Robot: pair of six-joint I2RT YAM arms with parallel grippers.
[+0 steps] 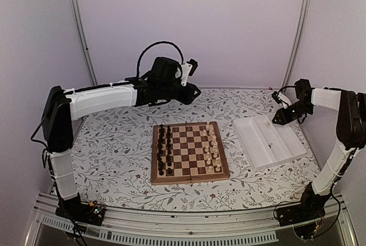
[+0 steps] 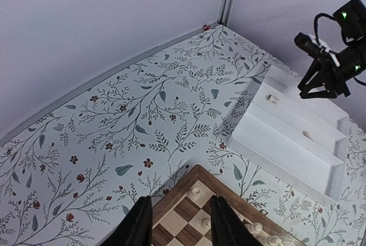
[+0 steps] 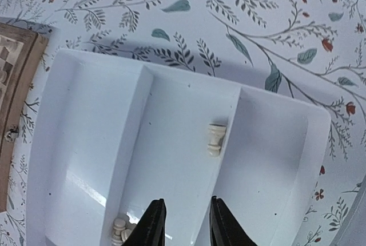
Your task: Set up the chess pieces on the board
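The chessboard (image 1: pixel 189 151) holds black pieces (image 1: pixel 160 149) along its left and white pieces (image 1: pixel 215 154) along its right. My left gripper is raised above and behind the board, fingers apart and empty. My right gripper is over the white divided tray (image 1: pixel 251 143), fingers apart and empty. In the right wrist view a white piece (image 3: pixel 215 140) lies on its side against a divider in the middle compartment; more white pieces (image 3: pixel 119 229) lie lower in that compartment, partly hidden at the frame's bottom.
The patterned tabletop (image 1: pixel 114 143) is clear around board and tray. Walls stand at the back and sides, close to the right arm. The tray's left compartment in the right wrist view is empty.
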